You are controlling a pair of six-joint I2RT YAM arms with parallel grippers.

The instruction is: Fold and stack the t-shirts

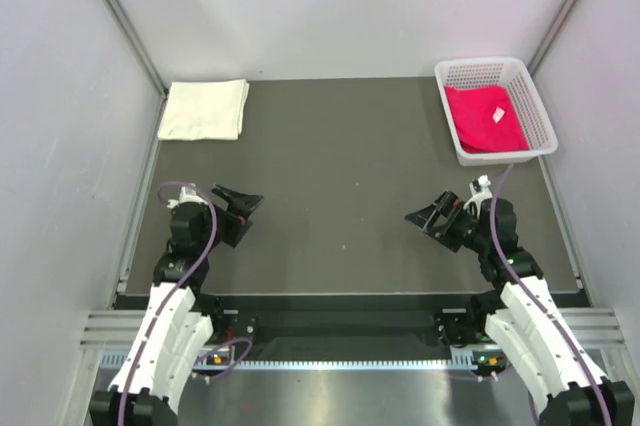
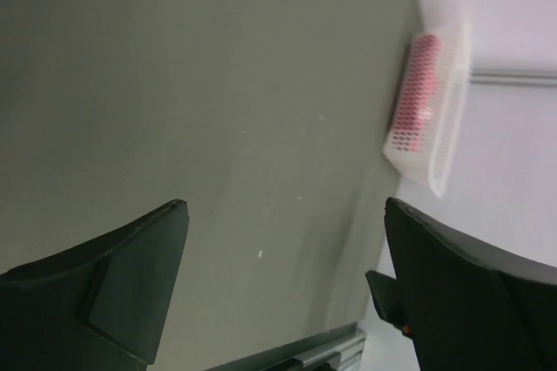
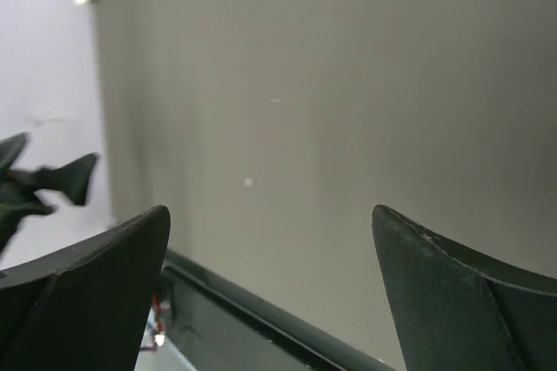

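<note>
A folded white cloth [image 1: 205,111], seemingly a t shirt, lies flat at the table's back left corner in the top view. Red cloth [image 1: 480,118] with a small white patch rests inside the white basket [image 1: 450,138] at the back right. My left gripper [image 1: 250,217] stands open and empty over the left part of the table, nearer the front than the white cloth. On the right side, my right gripper [image 1: 422,223] is also open, its fingers [image 3: 96,301] wide apart and nothing between them.
The grey table [image 1: 330,166] is bare between the two arms and toward the back. Walls enclose the back and both sides. The basket, seen also in the left wrist view, stands against the right wall.
</note>
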